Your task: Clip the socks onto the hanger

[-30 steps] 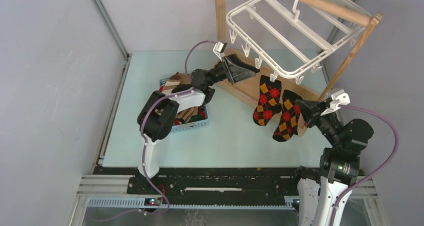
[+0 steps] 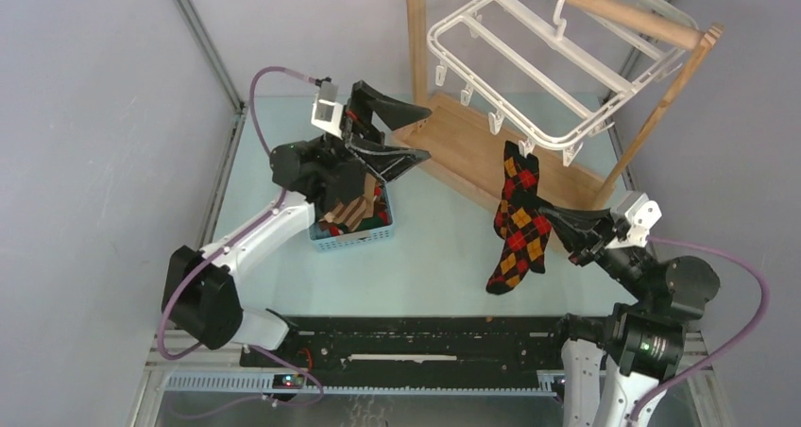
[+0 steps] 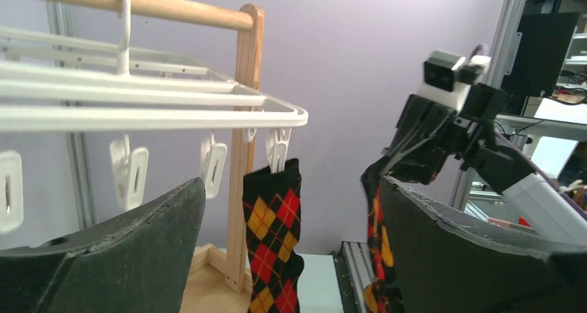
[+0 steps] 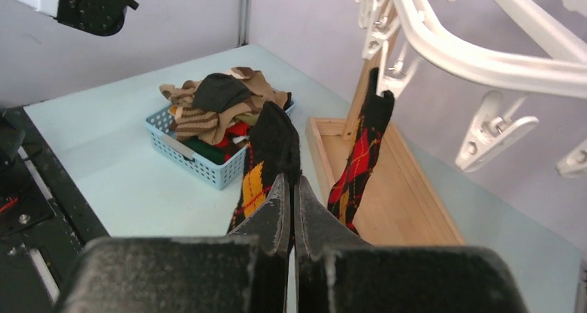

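Note:
One argyle sock [image 3: 271,237] hangs from a clip [image 3: 278,147] on the front edge of the white hanger [image 2: 529,73], near its right corner. A second sock [image 2: 519,247] is pinched at its black top by my right gripper [image 2: 545,207], which is shut on it, just in front of and below the clipped one. In the right wrist view this sock [image 4: 255,178] stands at the fingertips, left of the hanging sock [image 4: 354,178]. My left gripper [image 2: 425,134] stands open left of the hanger, with nothing between its fingers.
The hanger hangs on a wooden rack [image 2: 652,125] over a wooden tray [image 2: 463,139]. A blue basket [image 2: 354,241] of crumpled socks sits on the table at left, under the left arm. The front middle of the table [image 2: 416,276] is clear.
My left gripper has drawn back leftward from the hanger and spread wider. My right gripper moved toward the front and slightly left, with its sock moving down-left.

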